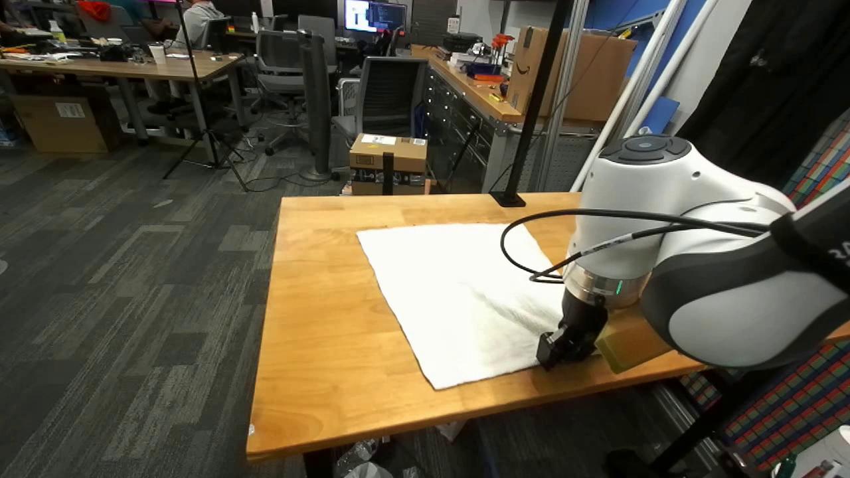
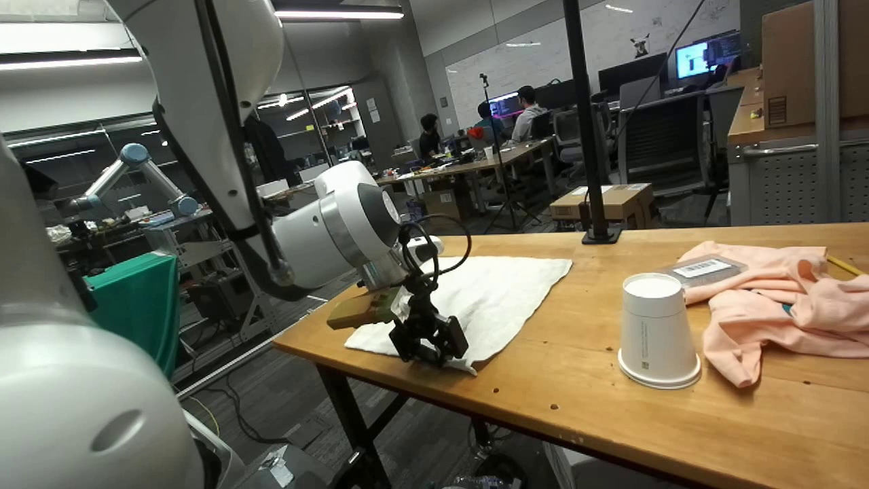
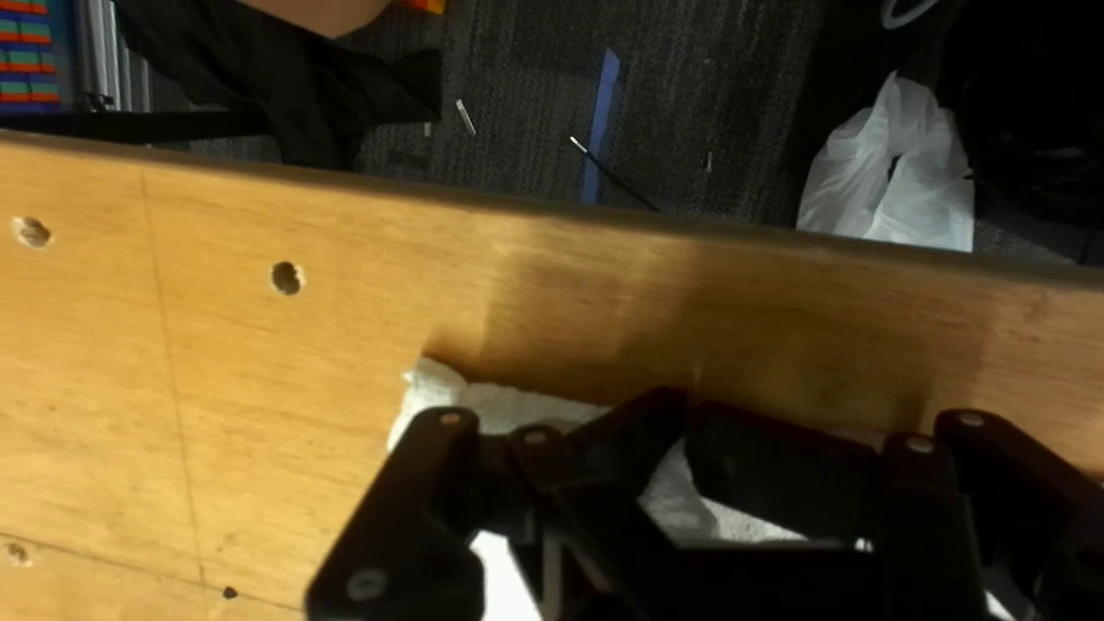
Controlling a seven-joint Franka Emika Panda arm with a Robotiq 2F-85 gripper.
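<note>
A white cloth (image 1: 454, 295) lies mostly flat on the wooden table, with wrinkles running toward my gripper (image 1: 560, 354) at its near edge. In the second exterior view the gripper (image 2: 430, 346) is down at table level over the same cloth (image 2: 505, 285). From the wrist, the two dark fingers (image 3: 771, 455) meet, and a bunched fold of cloth (image 3: 678, 502) shows right at them. The gripper is shut on that fold; how much is pinched is hidden behind the fingers.
The table's edge (image 3: 580, 212) runs close beside the gripper. Farther along the table stand an upside-down white cup (image 2: 656, 334) and a crumpled peach cloth (image 2: 782, 301) with a clear packet (image 2: 705, 270). Bare wood (image 1: 319, 318) lies left of the white cloth.
</note>
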